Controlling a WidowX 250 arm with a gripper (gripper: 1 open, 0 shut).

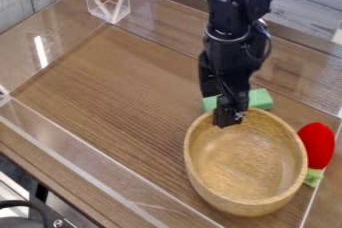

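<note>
My black gripper point(225, 100) hangs over the back rim of a wooden bowl point(241, 172), pointing down with its fingers open. Just behind the bowl lies a green object point(254, 100), partly hidden by the gripper; whether anything touches it I cannot tell.
A red object point(317, 142) with a green end lies right of the bowl. A clear plastic holder point(110, 4) stands at the back left. The left and middle of the wooden table point(107, 102) are clear. Dark cables are at the lower left edge.
</note>
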